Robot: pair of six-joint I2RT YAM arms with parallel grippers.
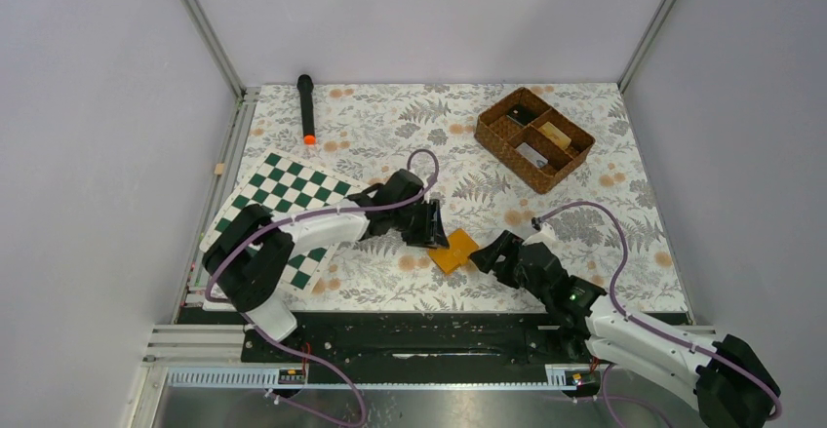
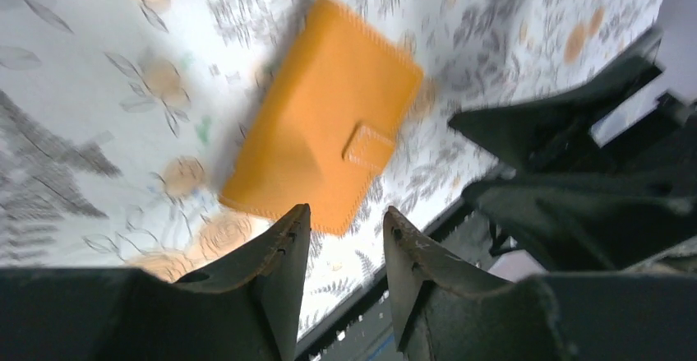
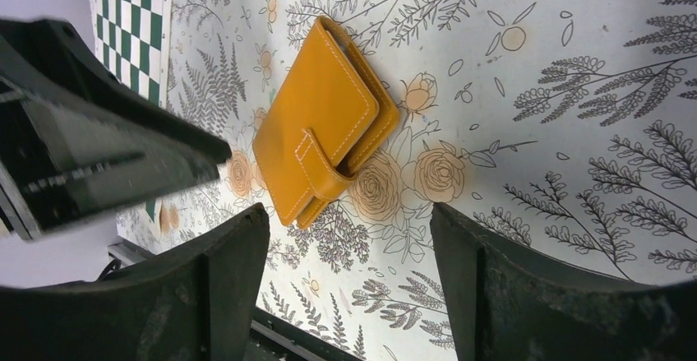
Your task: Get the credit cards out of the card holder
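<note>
An orange-tan card holder (image 1: 452,252) lies closed on the patterned cloth, between the two arms. In the right wrist view the holder (image 3: 316,122) has its small strap over the edge and a slim gap between its covers; no cards show. My left gripper (image 1: 445,244) is over the holder's left side, fingers partly open and empty in the left wrist view, where the holder (image 2: 320,114) lies ahead of the fingertips. From the right, my right gripper (image 1: 478,264) reaches close to the holder's right edge. Its fingers (image 3: 246,246) stand apart with nothing between them.
At the back right is a woven basket (image 1: 498,154) with compartments holding small items. A green-and-white checkered board (image 1: 283,186) lies under the left arm. A black microphone (image 1: 306,111) rests at the back left. The cloth behind the holder is clear.
</note>
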